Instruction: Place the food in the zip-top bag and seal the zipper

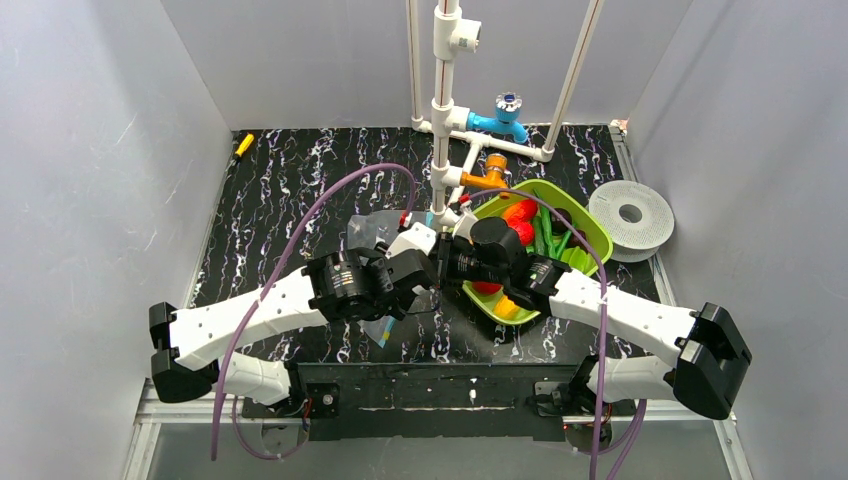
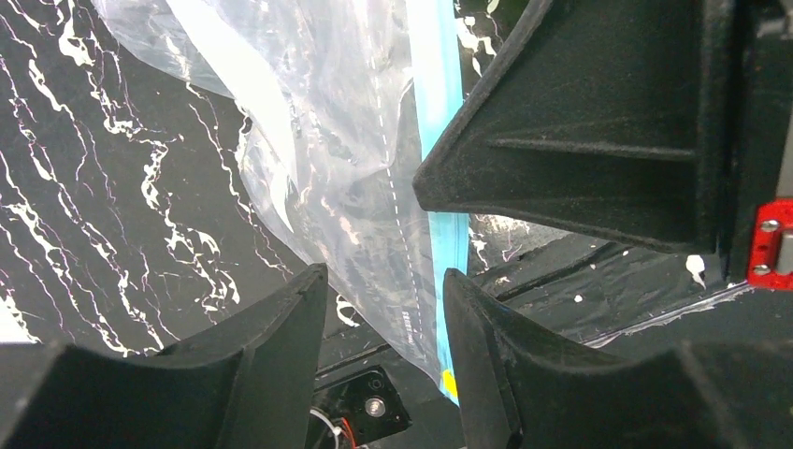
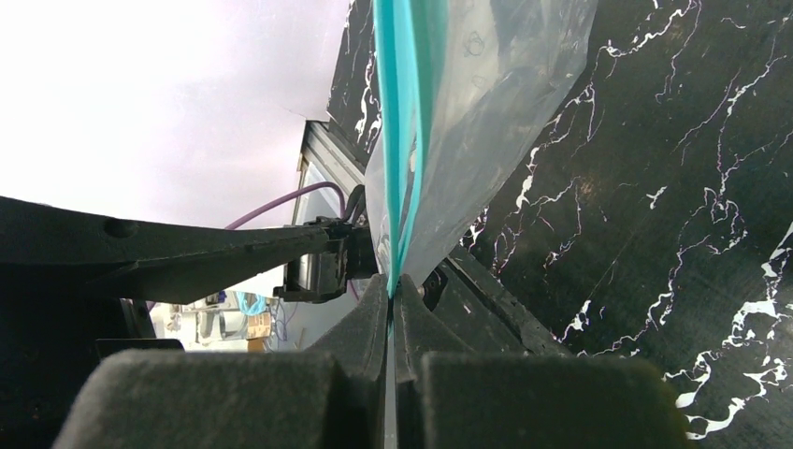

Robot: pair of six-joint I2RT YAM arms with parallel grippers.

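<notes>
A clear zip top bag with a light-blue zipper strip lies toward the middle of the counter, partly hidden by my arms in the top view. No food shows in its visible part. My right gripper is shut on the zipper edge, and the blue strips rise apart from its tips in the right wrist view. In the left wrist view, my left gripper is part open over the bag's lower end. One fingertip is beside the zipper strip; clear film shows between the fingers. Vegetables lie in the green basket.
White pipes with a blue tap and an orange tap stand behind the arms. A white roll is at the right, and a yellow-handled tool lies far left. The left side of the counter is otherwise clear.
</notes>
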